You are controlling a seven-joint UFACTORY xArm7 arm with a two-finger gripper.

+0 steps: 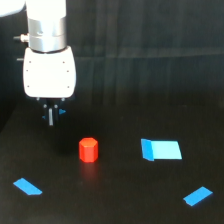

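Observation:
A small red block [88,150] with a faceted outline stands upright on the dark table. To its left and higher in the picture is my gripper [50,115], pointing down under the white arm. Clear dark space lies between the gripper and the block, so they are apart. The fingers are small and dark; whether they are parted is hard to make out. No object shows held at their tips.
At the right lies a light-blue patch [166,150] with a darker blue strip [147,150] along its left edge. Blue tape marks lie front left [27,187] and front right [198,196]. A dark curtain [150,60] hangs behind the table.

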